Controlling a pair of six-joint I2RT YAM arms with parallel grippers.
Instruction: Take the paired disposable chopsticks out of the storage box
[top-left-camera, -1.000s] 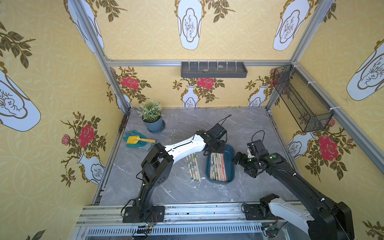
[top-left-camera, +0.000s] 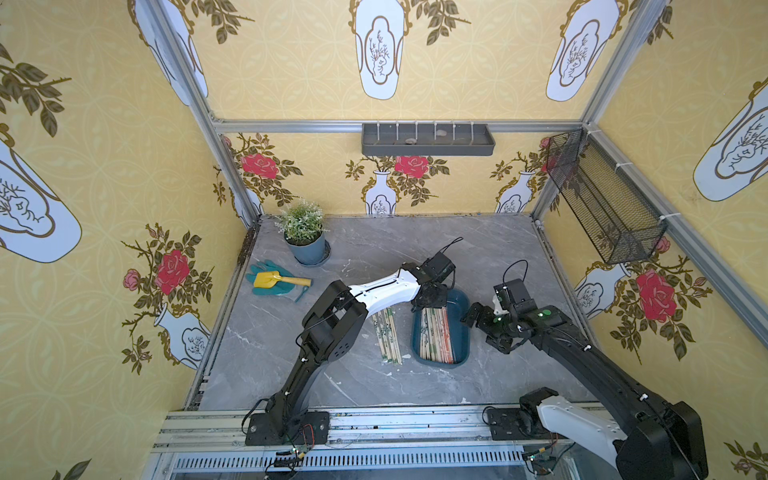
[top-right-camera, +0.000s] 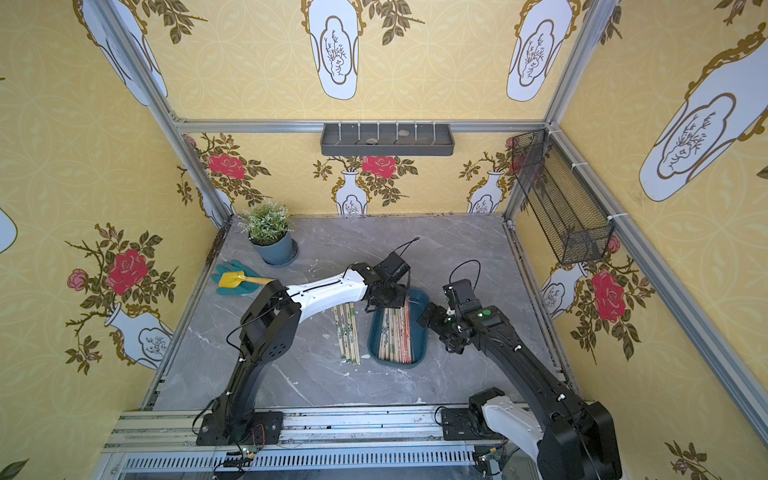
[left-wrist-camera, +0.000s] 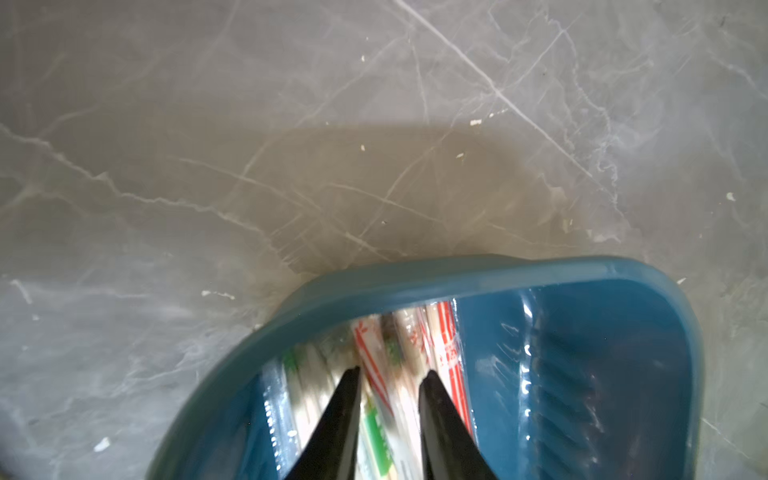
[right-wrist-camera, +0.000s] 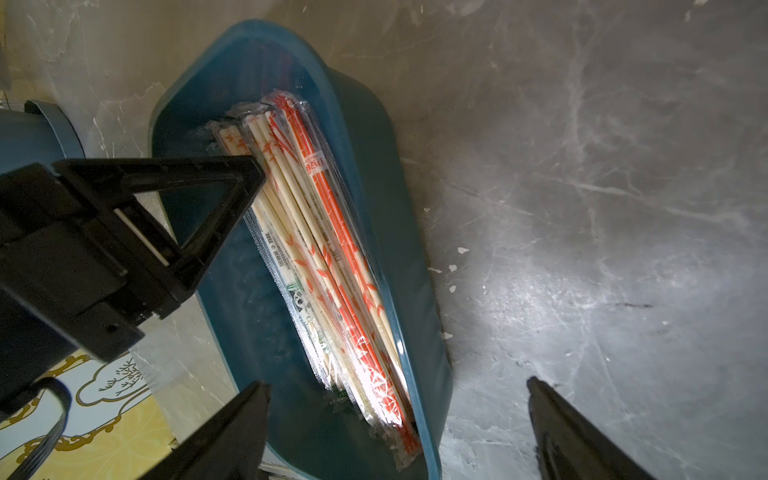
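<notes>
Paper- and film-wrapped chopsticks (top-left-camera: 436, 336) lie lengthwise in the blue storage box (top-left-camera: 466, 352), mostly along its left half as seen from above. A row of chopsticks (top-left-camera: 387, 337) rests on the table left of the box. My left gripper is over the box's far end, its fingertips narrowly apart. Chopsticks with red and green print (left-wrist-camera: 376, 360) show between and beyond them; no clear grip is visible. In the right wrist view, one left finger (right-wrist-camera: 249, 180) overlaps the chopsticks' far ends. My right gripper is wide open beside the box, empty.
A potted plant (top-left-camera: 304, 228) stands at the back left, with a yellow shovel (top-left-camera: 276, 280) and teal gloves (top-left-camera: 260, 272) in front of it. A mesh basket (top-left-camera: 608, 200) hangs on the right wall. The table's back middle is bare.
The left arm has shifted, and its gripper has come a little lower and nearer over the far end of the box. The right arm and the chopsticks look unmoved.
</notes>
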